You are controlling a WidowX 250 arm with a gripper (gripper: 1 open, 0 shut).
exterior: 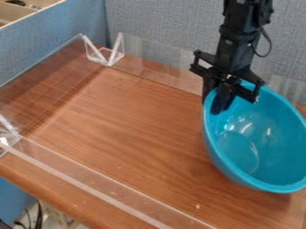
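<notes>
A large turquoise plastic bowl [257, 148] is tipped on its side at the right of the camera view, its open inside facing the viewer. My black gripper [223, 92] is shut on the bowl's upper left rim, with the arm reaching down from the top. The fingertips are partly hidden by the rim, and whether the bowl touches the table is hard to tell.
The wooden table [120, 134] is clear across its middle and left. Clear plastic edging with white corner brackets [103, 54] borders it. A grey padded wall [143, 22] stands behind, and cables hang at the lower left.
</notes>
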